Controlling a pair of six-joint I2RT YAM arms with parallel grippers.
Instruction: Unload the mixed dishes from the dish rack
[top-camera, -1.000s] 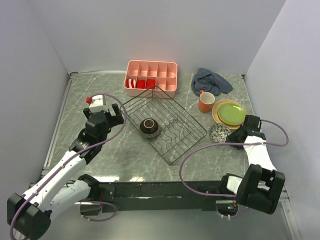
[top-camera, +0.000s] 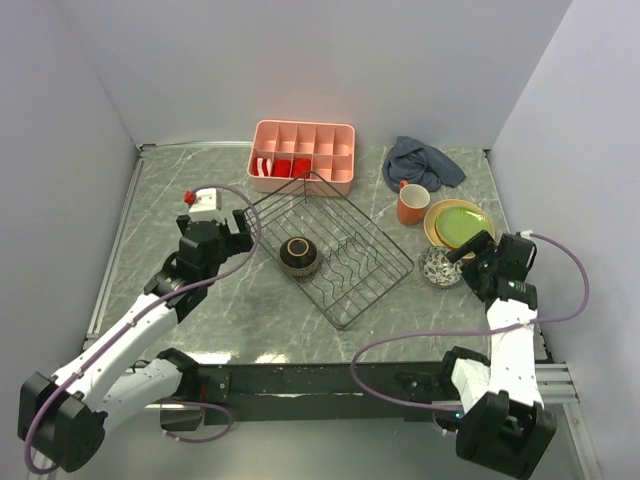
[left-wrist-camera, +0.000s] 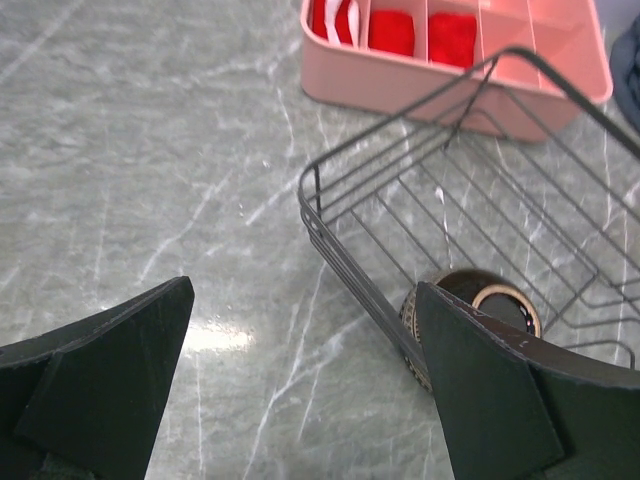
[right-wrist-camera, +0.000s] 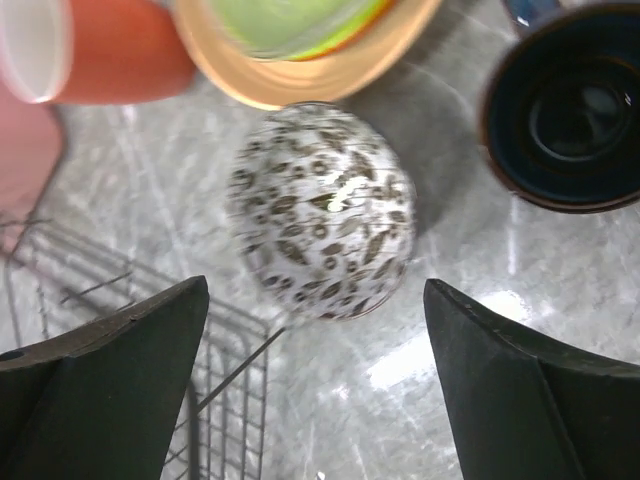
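The wire dish rack (top-camera: 355, 300) holds a dark bowl (top-camera: 298, 253). Right of it lie a patterned dish (right-wrist-camera: 320, 210), a green plate (top-camera: 459, 222) on a tan plate (right-wrist-camera: 340, 70), and an orange mug (top-camera: 411, 205). A dark navy cup (right-wrist-camera: 565, 110) shows in the right wrist view. My left gripper is open above the counter by the rack's left end. My right gripper hangs open above the patterned dish, empty.
A pink compartment box (top-camera: 335, 150) with red items stands at the back. A grey cloth (top-camera: 420, 163) lies beside it. The left counter and the front strip are clear.
My right arm has risen and shifted from low beside the patterned dish to above it. The left arm has shifted slightly right.
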